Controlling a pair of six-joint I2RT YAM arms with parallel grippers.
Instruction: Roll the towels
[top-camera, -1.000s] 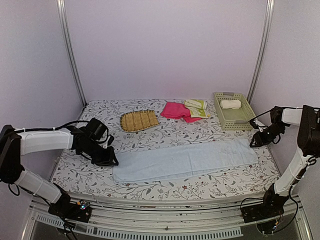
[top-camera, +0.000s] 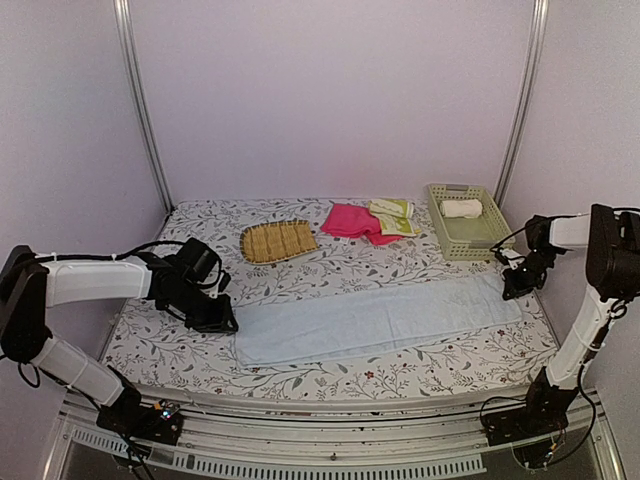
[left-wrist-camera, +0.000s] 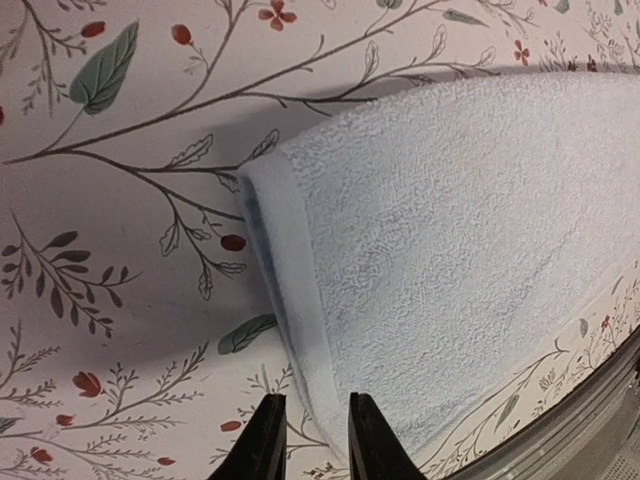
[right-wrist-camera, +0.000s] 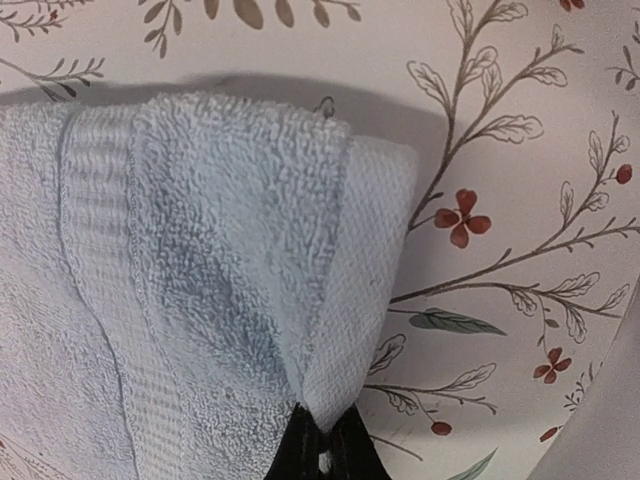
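Observation:
A long pale blue towel (top-camera: 370, 320) lies folded lengthwise across the front of the table. Its right end is pinched by my right gripper, which is shut on the hem. In the left wrist view the towel's left end (left-wrist-camera: 400, 230) lies flat, its fold edge near the fingers. My left gripper is part open above that end, with no cloth visibly gripped between its fingers. A pink towel (top-camera: 352, 222) and a green-and-white towel (top-camera: 394, 216) lie bunched at the back. One white rolled towel (top-camera: 461, 208) sits in the basket.
The light green basket (top-camera: 468, 246) stands at the back right, close to the right arm. A flat wicker tray (top-camera: 277, 242) lies at the back left. Bare patterned cloth surrounds the blue towel on the table.
The blue towel has shifted a little to the right. My right gripper moved slightly right with the towel's right end. The left arm has barely moved.

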